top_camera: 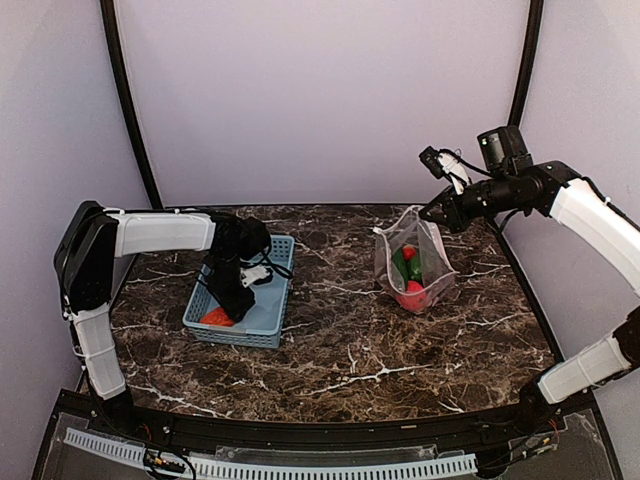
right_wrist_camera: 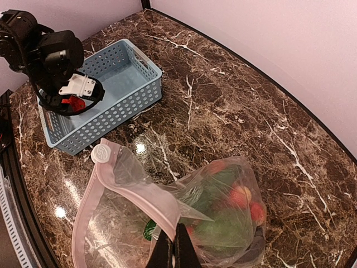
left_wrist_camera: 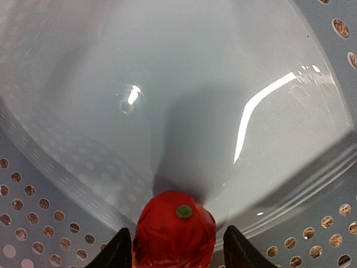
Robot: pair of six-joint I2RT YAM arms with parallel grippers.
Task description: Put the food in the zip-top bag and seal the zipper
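A red food item (left_wrist_camera: 174,229) with a small green spot lies in the blue basket (top_camera: 262,338), at its near left corner. My left gripper is down in the basket, its part-open fingers (left_wrist_camera: 118,249) on either side of the item, with narrow gaps still visible. The clear zip top bag (top_camera: 385,262) stands open on the right half of the table, with red and green food inside. At the bag's rim, my right gripper is shut on the pinkish zipper edge (right_wrist_camera: 146,202). A round white slider (right_wrist_camera: 101,153) sits at the far end of that edge.
The basket's perforated walls (right_wrist_camera: 120,115) rise close around my left gripper. Apart from the red item, the visible basket floor is bare. Between basket and bag, the dark marbled table (top_camera: 335,290) is clear.
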